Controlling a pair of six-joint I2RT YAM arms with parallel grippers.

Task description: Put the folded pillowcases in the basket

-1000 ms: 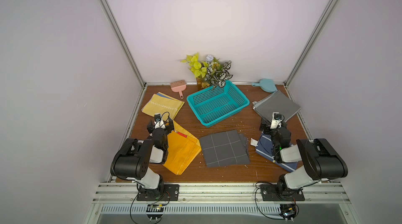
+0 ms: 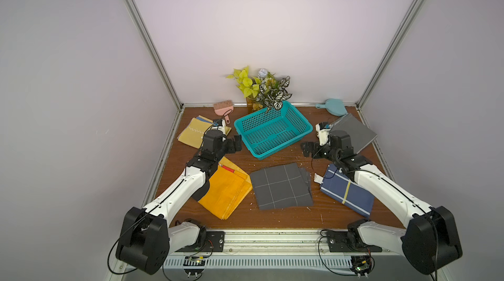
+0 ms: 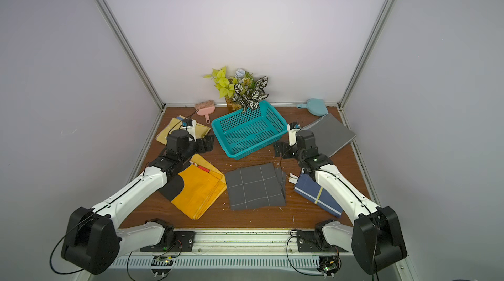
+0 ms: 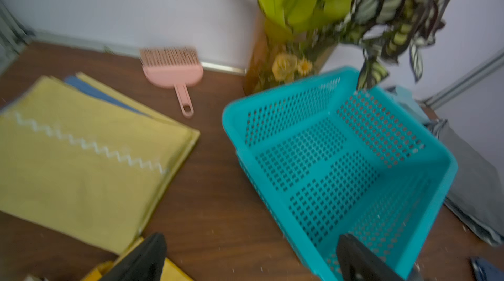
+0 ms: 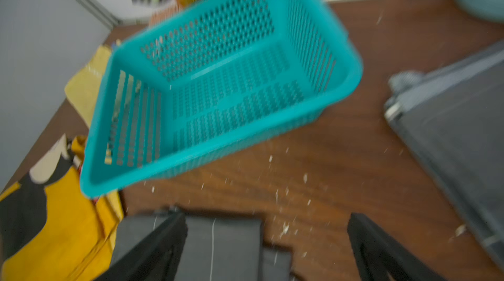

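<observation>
An empty teal basket [image 2: 273, 134] sits at the back middle of the table. Several folded cloths lie around it: grey with white lines [image 2: 281, 186] in front, orange [image 2: 228, 191] at front left, pale yellow [image 4: 84, 165] at back left, grey [image 2: 351, 131] at back right, navy striped [image 2: 346, 194] at front right. I cannot tell which is the pillowcase. My left gripper [image 2: 234, 144] hangs open above the table by the basket's left end. My right gripper [image 2: 309, 149] is open above the table, right of the basket. Neither holds anything.
A plant [image 2: 246, 81] stands behind the basket, its leaves over the rim. A pink brush [image 2: 223, 107] and a blue dustpan [image 2: 334, 106] lie along the back. Bare wood shows between basket and front grey cloth.
Both arms have risen and reached forward; the grippers moved inward, toward either side of the basket. The cloths and basket are unchanged.
</observation>
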